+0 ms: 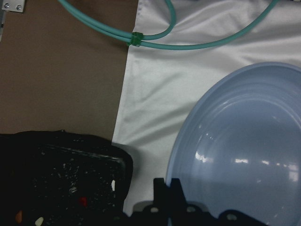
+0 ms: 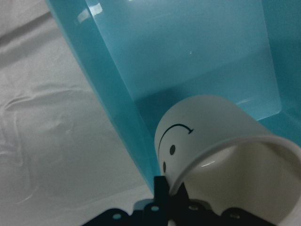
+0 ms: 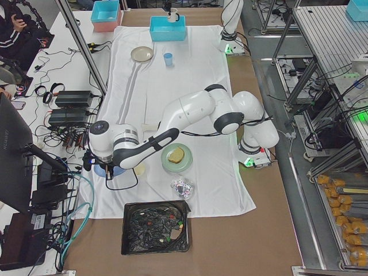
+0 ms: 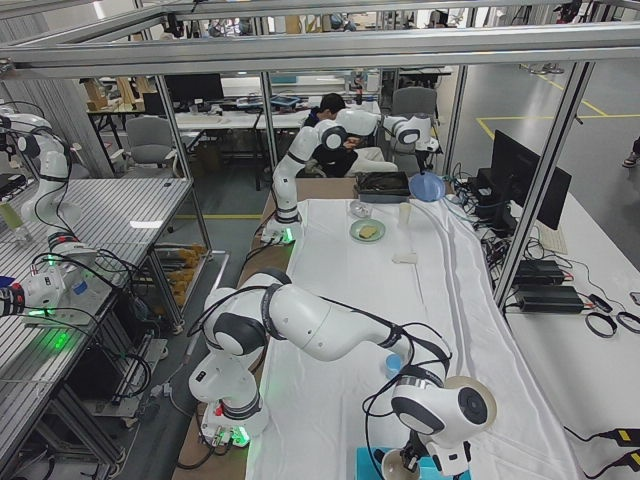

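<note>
In the left wrist view my left gripper is shut at the rim of a pale blue plastic bowl (image 1: 240, 132), the rim running between or under its fingertips. A black tray (image 1: 70, 179) lies beside it. In the right wrist view my right gripper is shut on the rim of a white mug (image 2: 202, 117) with a drawn face, which is tilted over a turquoise bin (image 2: 75, 37).
A green plate (image 3: 169, 165) with a yellow item, a foil bundle (image 3: 182, 187), a blue cup (image 3: 168, 58) and a beige plate (image 3: 141, 53) lie on the white cloth. Much of the cloth's middle is clear.
</note>
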